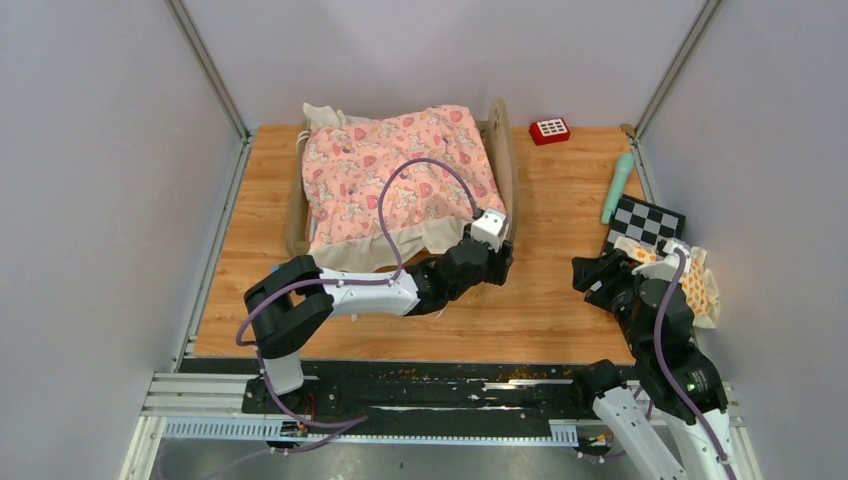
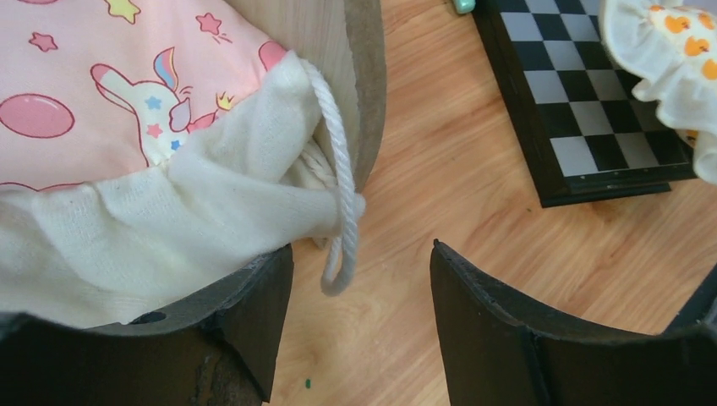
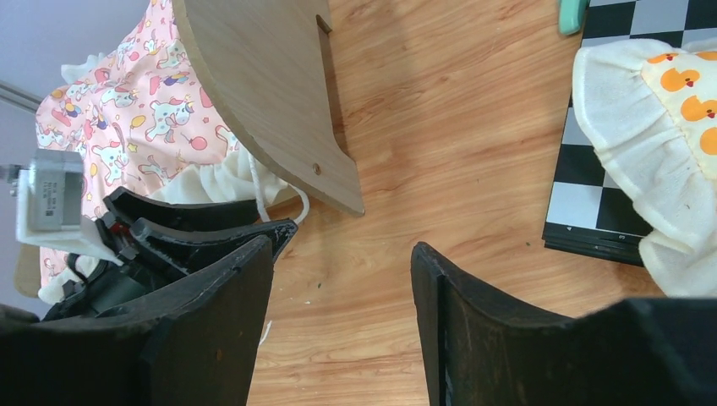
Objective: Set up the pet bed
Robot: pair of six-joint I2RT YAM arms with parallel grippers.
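The pet bed's wooden frame (image 1: 505, 170) stands at the back of the table. A pink patterned cover (image 1: 400, 165) with a cream border (image 2: 194, 203) lies over it, its near right corner bunched at the bed's end board. From that corner hangs a loop of white cord (image 2: 340, 169). My left gripper is at this corner, its fingers apart; the cord loop dangles in the gap as seen from the left wrist, not clamped. Over the right side of the table, my right gripper stands open and empty.
At the right lie a checkered board (image 1: 648, 220), a ruffled pillow with orange prints (image 3: 685, 101) partly over it, and a teal object (image 1: 617, 188). A red box with a white keypad (image 1: 550, 130) sits at the back. Bare tabletop (image 1: 550, 320) lies between the arms.
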